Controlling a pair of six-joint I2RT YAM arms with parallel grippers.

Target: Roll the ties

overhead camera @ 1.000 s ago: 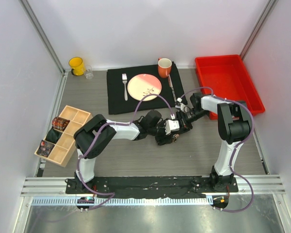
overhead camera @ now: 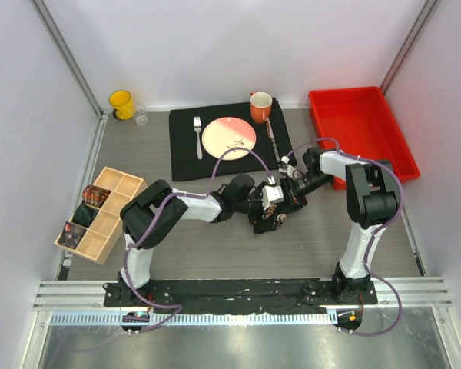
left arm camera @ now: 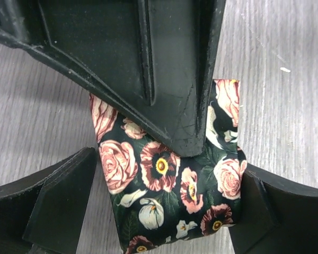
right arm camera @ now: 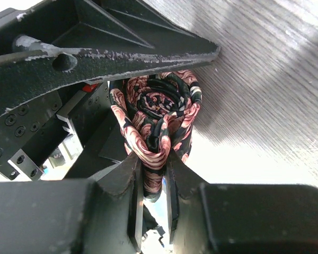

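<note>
A dark tie with pink and white flowers (left arm camera: 169, 185) is coiled into a thick roll on the table, at the meeting point of both arms. My left gripper stands open around the roll, one finger (left arm camera: 58, 209) on each side. In the right wrist view the coil (right arm camera: 159, 100) shows its spiral end, beneath a black left finger (right arm camera: 122, 61). A gathered fold of the tie is pinched between the fingertips of my right gripper. From above, the arms hide most of the roll (overhead camera: 280, 221).
A wooden box (overhead camera: 111, 223) at the left holds several rolled cloths in its compartments. Behind the arms lie a black mat (overhead camera: 186, 163) with a pink plate (overhead camera: 229, 138), a fork and a knife. A red bin (overhead camera: 357, 127) stands at the back right. Front table areas are clear.
My left gripper has shifted slightly right and toward the front edge. More of the floral roll shows beside it from above. The right arm has barely moved.
</note>
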